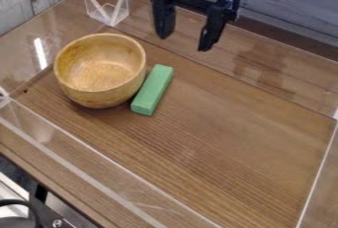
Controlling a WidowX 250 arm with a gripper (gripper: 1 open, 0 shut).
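My gripper (pixel 188 30) hangs over the back middle of the wooden table (pixel 238 143), its two dark fingers apart with nothing visible between them. In front of it and lower left lies a green block (pixel 152 90), long and flat, beside a round wooden bowl (pixel 101 88). The bowl looks empty and sits on the left part of the table.
A small clear holder (pixel 109 10) stands at the back left, left of my gripper. The right and front of the table are bare. Pale edges (pixel 322 173) border the table at the right.
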